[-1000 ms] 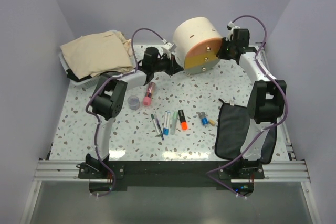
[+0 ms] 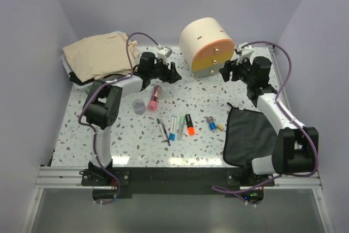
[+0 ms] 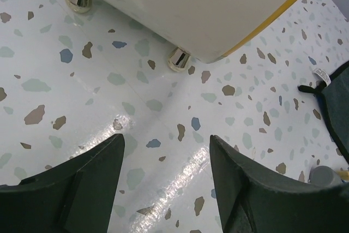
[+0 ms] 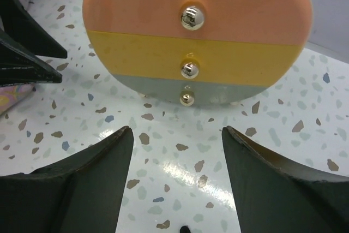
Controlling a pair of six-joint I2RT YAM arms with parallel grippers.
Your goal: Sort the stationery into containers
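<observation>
A rounded cream drawer unit [image 2: 203,35] stands at the back, its front banded in orange, yellow and grey, each band with a metal knob; all three drawers look closed. My left gripper is open and empty just left of the unit. Facing the drawer front [image 4: 191,58] from the right, my right gripper also has its fingers spread around nothing. On the table lie several pens [image 2: 173,128], a black-and-orange marker [image 2: 189,124], a blue-and-grey item [image 2: 211,123] and a small tan piece [image 2: 220,127].
A dark pouch [image 2: 248,137] lies at the right. At the left, a pink case [image 2: 154,97] is beside a clear cup [image 2: 138,106], and beige cloth [image 2: 98,55] covers a basket at the back. Between the grippers the speckled tabletop [image 2: 199,94] is clear.
Both grippers' fingers have spread. The left gripper has drawn back leftward from the drawer unit; the right one has come away from the drawer front, toward the table's front. The stationery has stayed put.
</observation>
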